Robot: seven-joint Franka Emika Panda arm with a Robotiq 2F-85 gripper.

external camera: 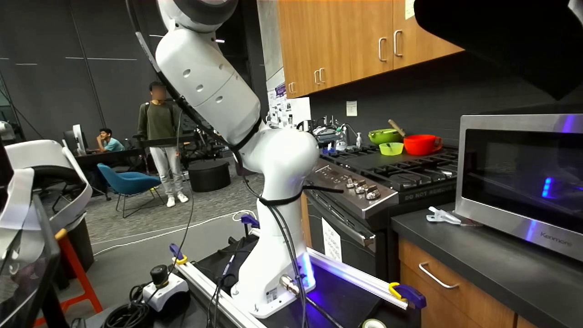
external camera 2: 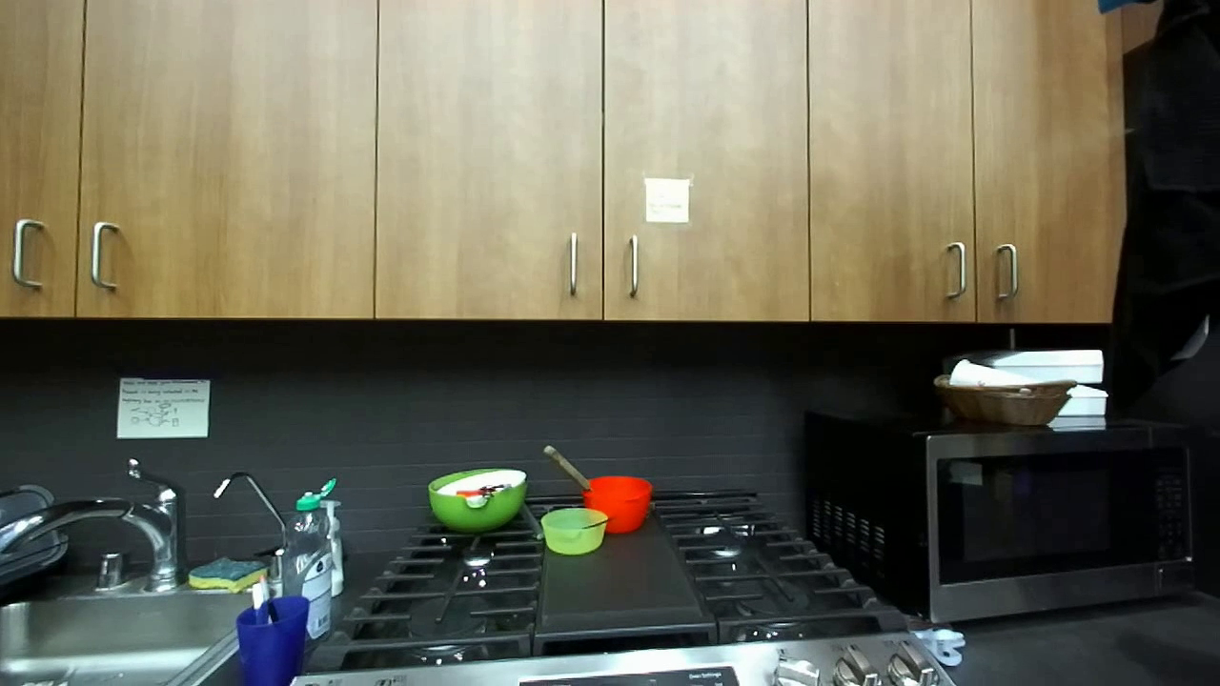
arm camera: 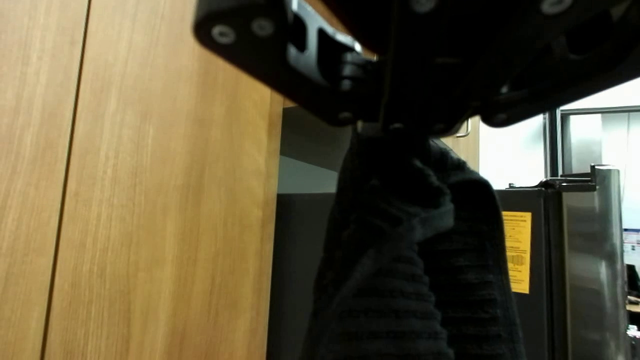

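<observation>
In the wrist view a dark ribbed cloth (arm camera: 384, 300) hangs in folds from my gripper, which is shut on its gathered top. The fingertips are very dark, so the exact pinch is hard to make out. Dark cloth (external camera 2: 1178, 229) also shows along the right edge of exterior view 2, beside the last cabinet and right of the microwave. In exterior view 1 a black shape (external camera: 508, 43), probably the same cloth, covers the upper right corner; the gripper itself cannot be made out there.
Wooden wall cabinets (arm camera: 168, 180) stand close at the gripper's left. Below them, a basket (external camera 2: 1006, 402) and white boxes sit on the microwave (external camera 2: 1058, 514). The stove holds a green bowl (external camera 2: 463, 511), a light green bowl (external camera 2: 572, 533) and a red pot (external camera 2: 623, 503). A fridge (arm camera: 591, 264) stands beyond.
</observation>
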